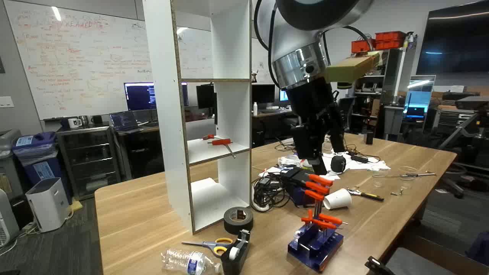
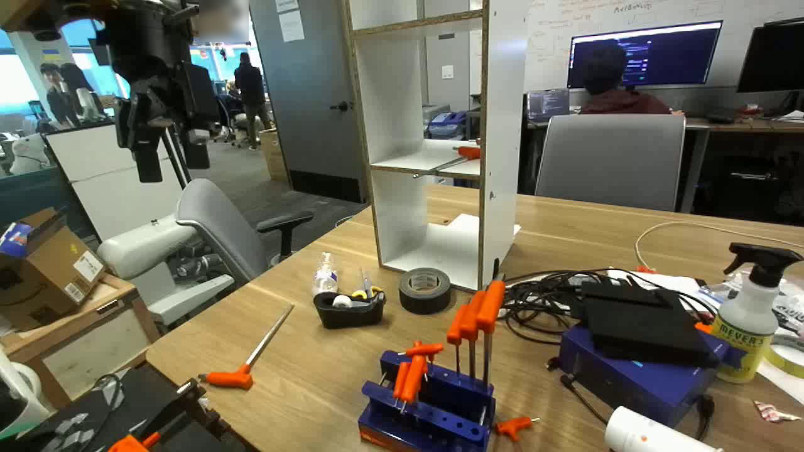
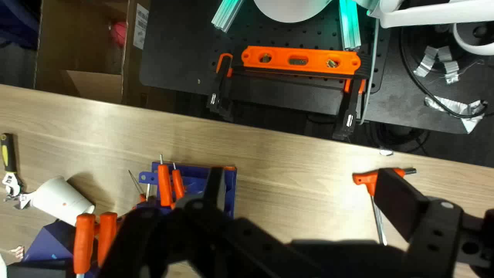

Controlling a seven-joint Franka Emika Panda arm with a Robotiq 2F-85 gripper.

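Observation:
High over the table, my gripper stands open with nothing between its fingers. In the wrist view, a long orange-handled hex key (image 3: 368, 180) lies flat on the wood, partly covered by the right finger (image 3: 400, 204). The same hex key (image 2: 239, 376) rests alone near the table edge in exterior view 2, well below the gripper (image 2: 172, 169). A blue holder (image 2: 433, 422) carries several orange T-handle keys (image 2: 490, 305) upright. One short orange key (image 2: 514, 427) lies beside it. More red-handled keys (image 1: 221, 142) lie on the shelf's middle board.
A tall white shelf (image 1: 167, 137) stands on the table. Near it are black tape (image 1: 238, 220), scissors (image 1: 219, 246), a tape dispenser (image 1: 236, 256) and a bottle (image 1: 188, 262). A white cup (image 1: 338, 199) and tangled cables (image 1: 270, 190) lie behind the holder.

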